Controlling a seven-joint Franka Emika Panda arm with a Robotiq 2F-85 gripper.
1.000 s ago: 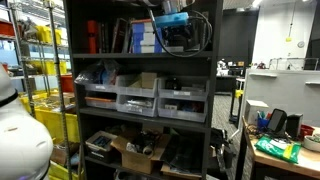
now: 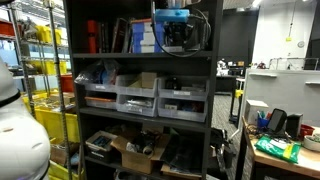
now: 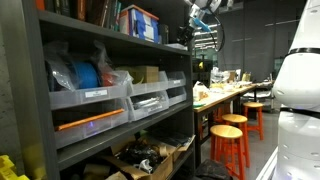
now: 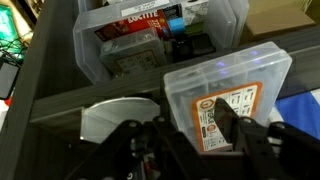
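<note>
In the wrist view, a clear plastic box [image 4: 190,85] with an orange-edged printed label [image 4: 225,112] lies right in front of my gripper. The dark fingers stand apart, and part of the label shows in the gap; whether they touch the box is unclear. Seen from exterior view 1, my gripper [image 2: 172,32] is at the upper right of the shelf unit, by a blue piece [image 2: 171,15]. Exterior view 2 has the gripper [image 3: 200,28] small, near the top shelf's far end.
Clear bins [image 2: 135,103] line the middle shelf, one of them with packaged items [image 4: 140,48] inside. Upright books [image 2: 118,36] fill part of the top shelf. A dark shelf edge [image 4: 60,105] runs close by my fingers. At the right stands a wooden table [image 2: 290,158].
At the top shelf, the blue piece by my gripper has levelled out and shifted slightly upward in exterior view 1. The shelf contents look unmoved.
</note>
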